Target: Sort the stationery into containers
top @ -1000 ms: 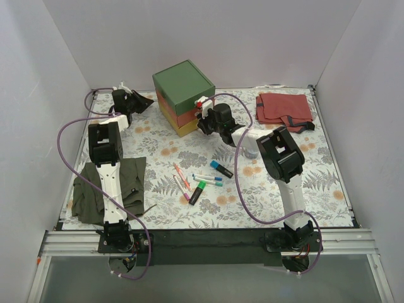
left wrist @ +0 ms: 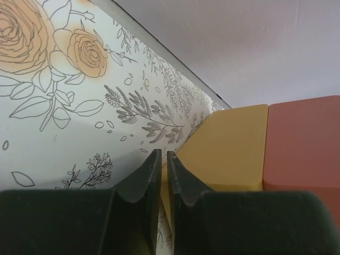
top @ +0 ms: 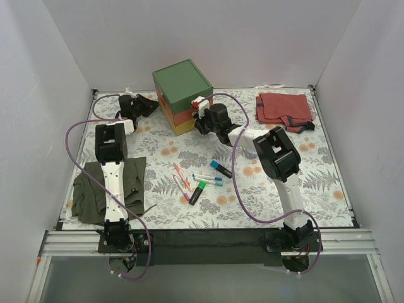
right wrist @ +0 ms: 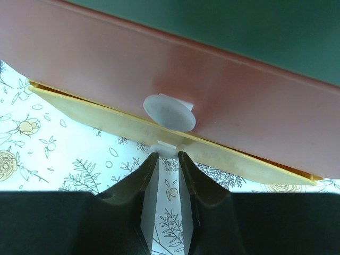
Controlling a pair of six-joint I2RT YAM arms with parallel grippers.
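Observation:
A small cabinet has a green top drawer, a pink middle drawer and a yellow bottom drawer, which stands slightly out along its top edge. My left gripper is shut beside the cabinet's left side, with nothing showing between its fingers; whether it touches the wall cannot be told. At the front, my right gripper has a narrow gap between its fingertips, right at the yellow drawer's white knob. On the table lie a blue-capped marker, a green-capped marker and several slim pens.
A dark green cloth lies at the left and a folded red cloth at the back right. Beside the right arm stands a clear container, partly hidden. Bare tablecloth lies around the pens.
My left gripper has moved right, up to the cabinet's side. The cabinet has shifted or turned very slightly, and the right gripper has moved slightly left with it. The pens lie unmoved.

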